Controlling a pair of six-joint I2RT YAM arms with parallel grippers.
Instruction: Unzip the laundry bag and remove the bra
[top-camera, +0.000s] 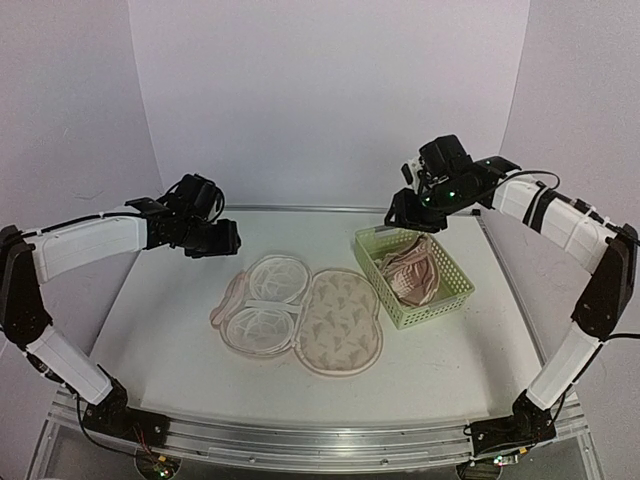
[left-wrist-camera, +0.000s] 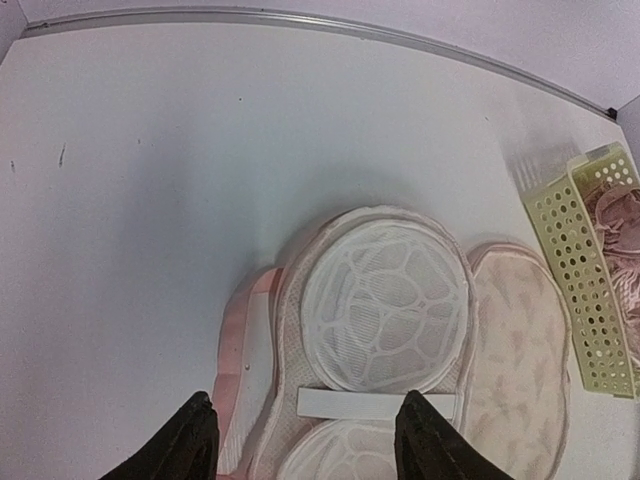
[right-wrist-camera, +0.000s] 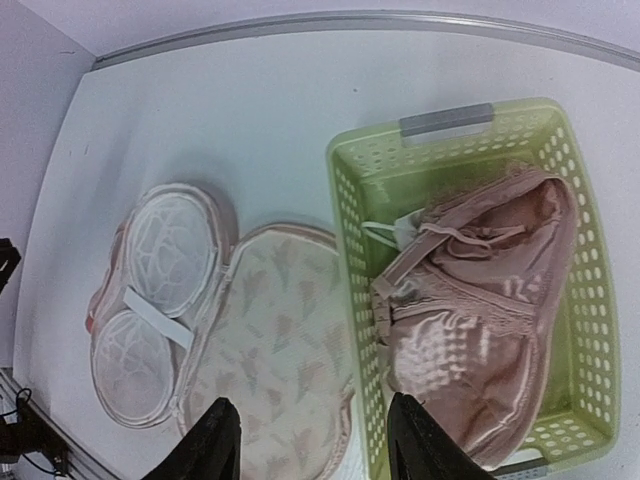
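The laundry bag (top-camera: 338, 318) lies spread open on the table, its lid to the right and two round white mesh cups (top-camera: 279, 279) with a white strip between them on the left. No bra shows in it. A dusty-pink bra (right-wrist-camera: 470, 350) rests in the green basket (right-wrist-camera: 352, 250), with a thin strap across it. My left gripper hovers beyond the bag's left side, its fingers apart and empty. Above the basket's far left end is my right gripper, also open with nothing between its fingers.
The basket stands right of the bag, its wall close to the lid. Something whitish (right-wrist-camera: 405, 228) lies under the bra. Bare table (top-camera: 170, 320) is free on the left and along the front. Walls rise at the back and both sides.
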